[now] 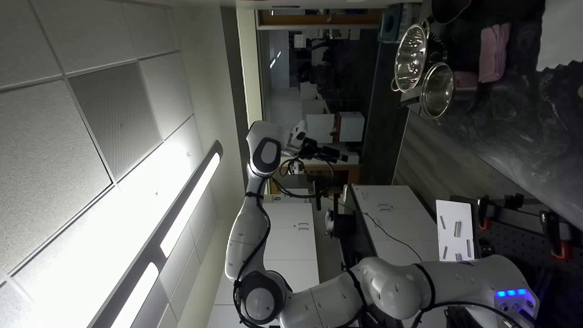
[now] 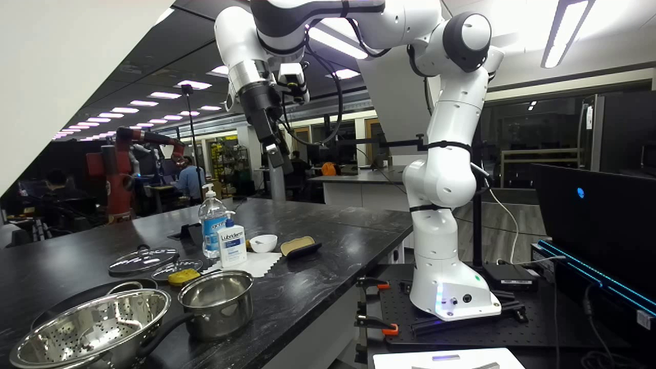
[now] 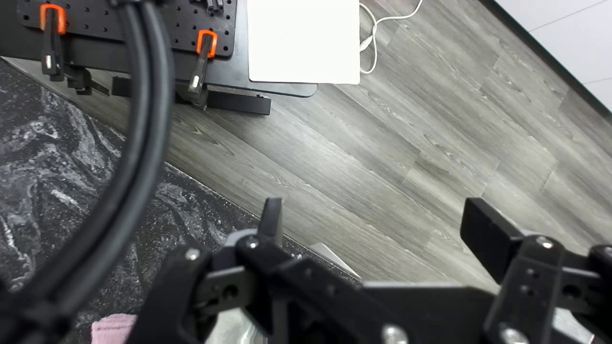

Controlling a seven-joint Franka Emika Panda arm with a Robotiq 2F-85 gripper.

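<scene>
My gripper is open, its two black fingers wide apart with only the wood floor showing far below between them. In exterior view 2 the gripper (image 2: 280,159) hangs high above the dark counter. A steel pot (image 2: 218,304) and a steel colander (image 2: 92,326) stand at the counter's near left. Farther back are a white lotion bottle (image 2: 232,245), a clear pump bottle (image 2: 212,224), a white bowl (image 2: 264,243) and a yellow sponge (image 2: 183,277). A folded pink cloth (image 1: 493,53) lies nearer than the pot in exterior view 1, which is turned sideways.
Glass lids (image 2: 144,259) lie on the counter (image 2: 320,227). A tan-and-black item (image 2: 300,246) rests near the bowl. Orange-tipped clamps (image 3: 206,45) stick out at the base table's edge, beside a white board (image 3: 304,40). The counter's far right part is clear.
</scene>
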